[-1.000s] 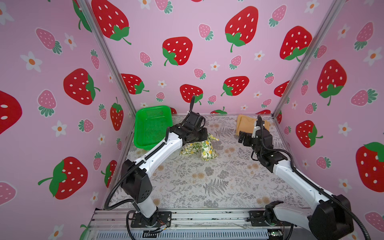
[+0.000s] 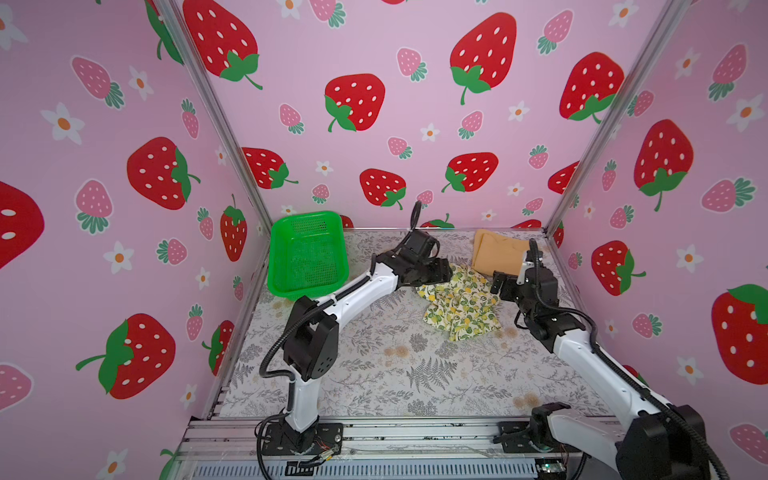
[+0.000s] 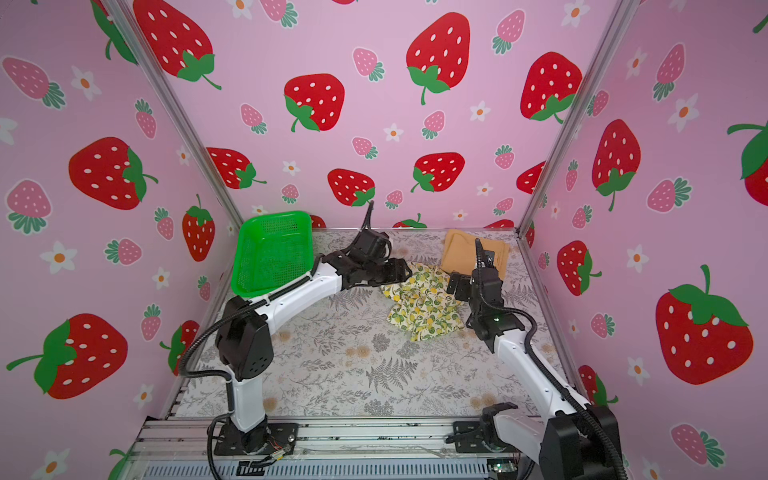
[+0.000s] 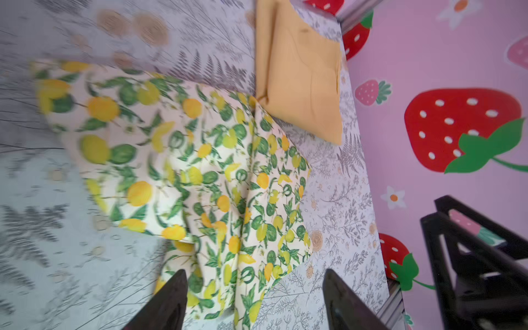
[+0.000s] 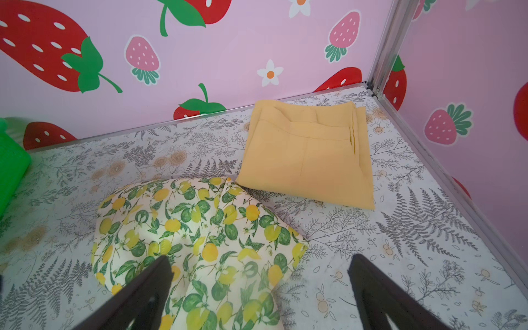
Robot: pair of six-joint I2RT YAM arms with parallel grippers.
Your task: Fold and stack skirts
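Note:
A lemon-print skirt [image 2: 464, 308] lies loosely spread and creased mid-table, with a lengthwise fold showing in the left wrist view [image 4: 220, 181]. My left gripper [image 2: 449, 272] is above its left part; the fingers [image 4: 167, 299] stand apart with no cloth held between them. On the skirt's right side my right gripper [image 2: 497, 288] is open and empty, its fingers [image 5: 145, 291] wide apart in the right wrist view. A folded tan-yellow skirt [image 5: 308, 154] lies flat at the back right, close to the lemon skirt's far edge.
An empty green basket [image 2: 308, 276] stands at the back left. The front half of the patterned table [image 2: 384, 376] is bare. Pink strawberry-print walls [image 2: 416, 120] close in the back and sides.
The left gripper has moved rightward, and the bunched lemon skirt is now spread out farther right. The skirt now lies more spread out. The right arm shifted slightly right.

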